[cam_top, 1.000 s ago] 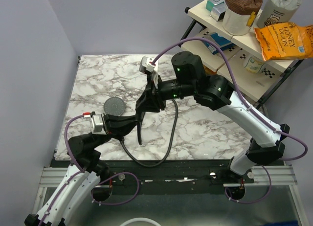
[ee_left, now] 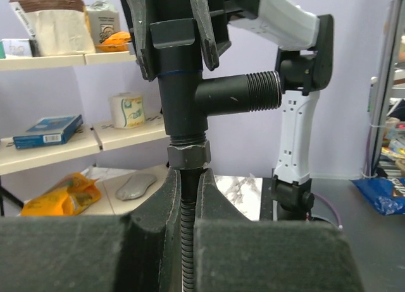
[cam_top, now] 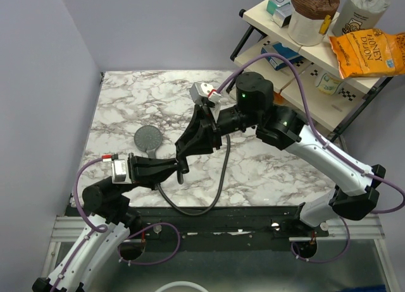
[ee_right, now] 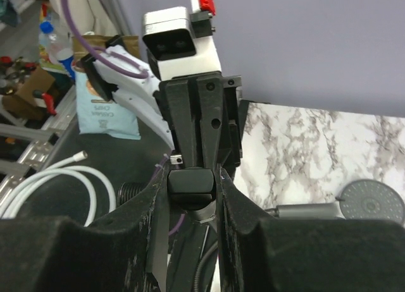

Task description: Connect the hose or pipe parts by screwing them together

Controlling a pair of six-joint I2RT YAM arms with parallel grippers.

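Note:
My left gripper is shut on the hose (ee_left: 187,241) just below its hex nut (ee_left: 188,154). Above the nut a black T-fitting (ee_left: 183,102) stands upright, its threaded side branch (ee_left: 262,91) pointing sideways. My right gripper is shut on the top of this fitting (ee_right: 191,184), directly over the left gripper. In the top view the dark hose (cam_top: 221,175) loops across the marble board. A grey shower head (cam_top: 148,138) lies on the board at the left, partly hidden in the right wrist view.
A shelf unit (cam_top: 259,14) with bags, rolls and boxes stands at the back right. The back of the marble board (cam_top: 126,90) is clear. A coiled white hose (ee_right: 82,173) lies on the dark floor beside it.
Both grippers have moved slightly toward the front of the top view, staying together at the fitting. The right arm's wrist has also shifted a little to the right.

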